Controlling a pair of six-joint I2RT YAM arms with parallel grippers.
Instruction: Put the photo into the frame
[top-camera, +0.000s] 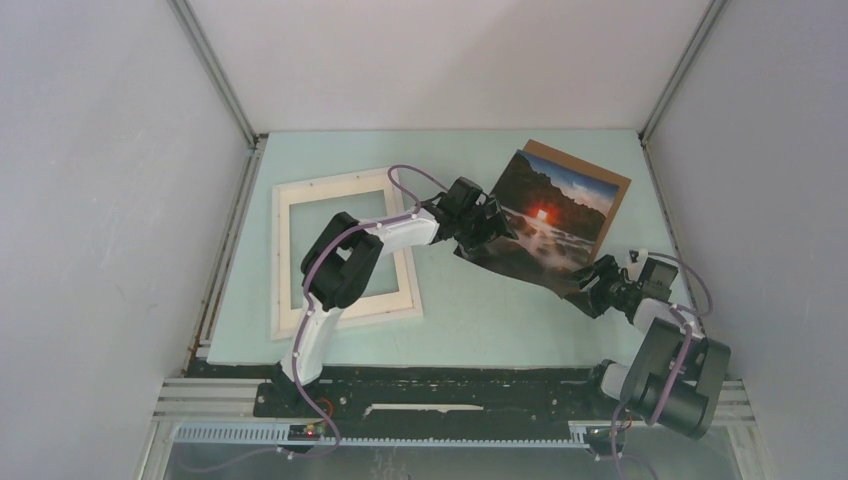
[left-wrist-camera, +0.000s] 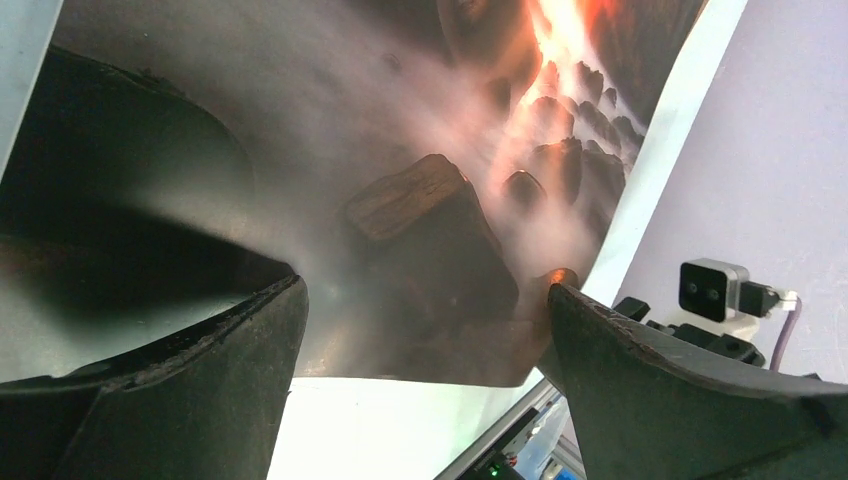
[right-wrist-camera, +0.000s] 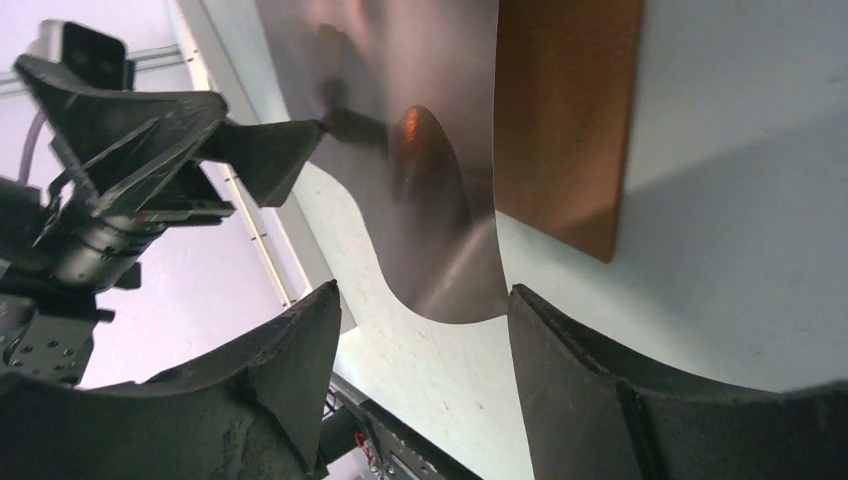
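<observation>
The sunset photo (top-camera: 550, 215) lies askew on a brown board (top-camera: 612, 190), right of the white frame (top-camera: 407, 290). My left gripper (top-camera: 490, 227) is over the photo's left part, open, with photo beneath its spread fingers. My right gripper (top-camera: 590, 286) is at the photo's lower right corner, fingers apart. In the right wrist view the photo (right-wrist-camera: 430, 230) has a curved, lifted edge and its corner reaches close to my right fingertip; whether it touches is unclear. The board (right-wrist-camera: 560, 120) shows beside it.
The pale table (top-camera: 490, 320) is clear along the front middle. Side walls and metal rails border the workspace. The frame lies at the left, partly under my left arm.
</observation>
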